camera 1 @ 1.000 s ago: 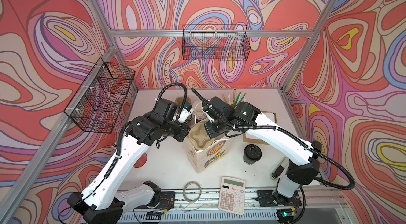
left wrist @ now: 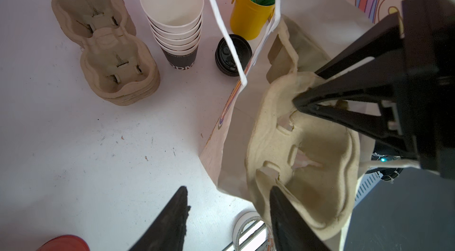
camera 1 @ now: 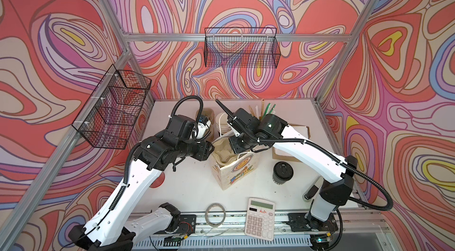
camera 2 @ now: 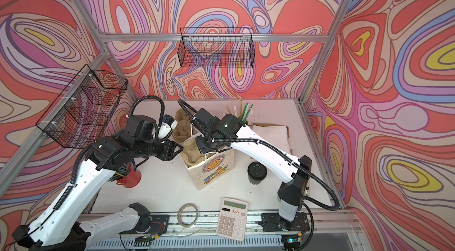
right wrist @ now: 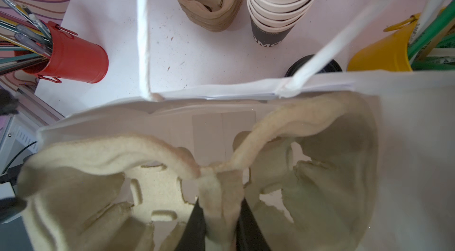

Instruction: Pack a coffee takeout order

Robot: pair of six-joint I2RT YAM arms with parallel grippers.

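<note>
A white paper bag (camera 1: 238, 173) with a smiley print stands open-topped on the table. Inside its mouth sits a two-cup pulp carrier (right wrist: 156, 189), tilted with its left end raised in the top views. My right gripper is shut on the carrier's middle ridge. Just left of the bag, my left gripper is part open; the carrier's near rim shows close to one of its fingers (left wrist: 284, 215), and whether they touch I cannot tell. Apart on the table to the right stands a black-lidded cup (camera 1: 283, 172).
Behind the bag are stacked carriers (left wrist: 120, 68), stacked paper cups (left wrist: 173, 11), black lids (left wrist: 233, 55) and a yellow pail (left wrist: 251, 16) of straws. A red pail (right wrist: 80, 56) stands left, a calculator (camera 1: 260, 218) in front. Free table lies left of the bag.
The left gripper shifted away from the bag. Bag and carrier have shifted slightly, and the carrier's visible left end looks more tilted. The right gripper has barely moved.
</note>
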